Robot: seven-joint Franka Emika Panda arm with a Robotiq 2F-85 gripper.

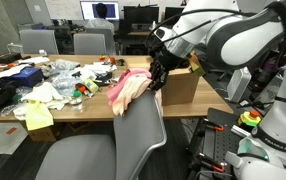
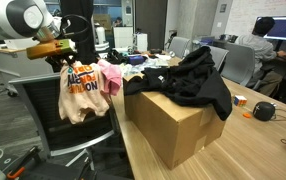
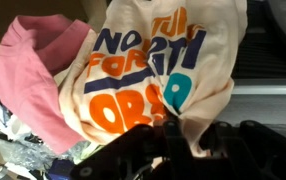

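A pale peach cloth with orange and dark-blue lettering (image 2: 83,98) hangs from my gripper (image 2: 65,56), which is shut on its upper part. Its lower part drapes in front of the chair back (image 2: 45,112) in exterior view 2. In the wrist view the bunched cloth (image 3: 158,75) runs down between the dark fingers, hiding much of the grip. From exterior view 1, the gripper (image 1: 161,76) is just above the top of the grey chair back (image 1: 141,130). A brighter pink cloth (image 3: 45,80) lies beside the peach one, on the wrist view's left.
A cardboard box (image 2: 178,128) with black fabric (image 2: 191,78) on it stands close to the chair on the table. Clothes and bags (image 1: 48,95) clutter the table's far end. A small round black speaker and a few small things lie on the tabletop (image 2: 248,150) beyond the box.
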